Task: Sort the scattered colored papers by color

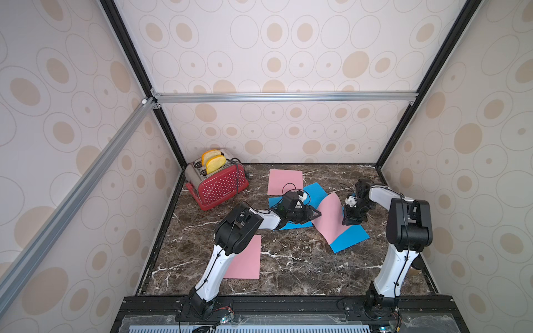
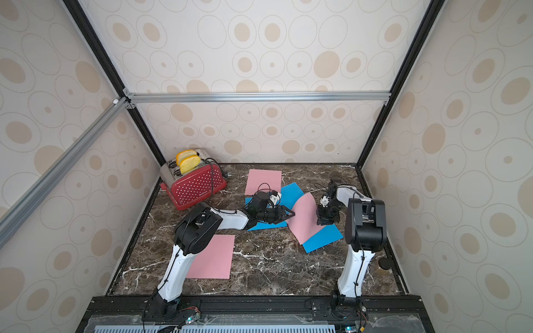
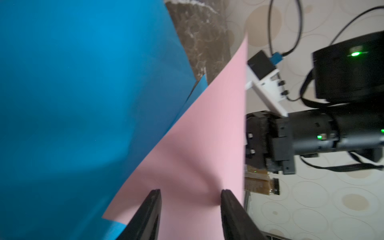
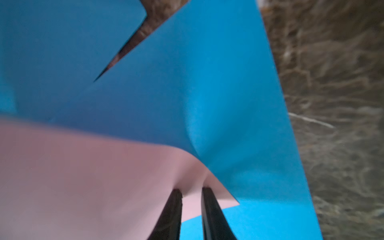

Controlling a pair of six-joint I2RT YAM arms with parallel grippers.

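Observation:
Between my two grippers a pink paper (image 1: pixel 332 222) bows upward over two blue papers. One blue paper (image 1: pixel 315 192) lies partly under my left arm; the other blue paper (image 1: pixel 349 239) lies below the right gripper. My left gripper has its fingers spread at the pink paper's left edge, with the pink sheet (image 3: pixel 188 168) rising in front of them. Near the opposite corner, my right gripper is shut on the pink paper (image 4: pixel 120 180), its fingertips close together. A second pink paper (image 1: pixel 286 182) lies at the back, and another pink paper (image 1: pixel 244 260) at front left.
A red toaster (image 1: pixel 219 186) with yellow slices stands at the back left, its cord beside it. Bare marble table (image 1: pixel 299 272) stretches across the front middle. Walls close in the back and both sides.

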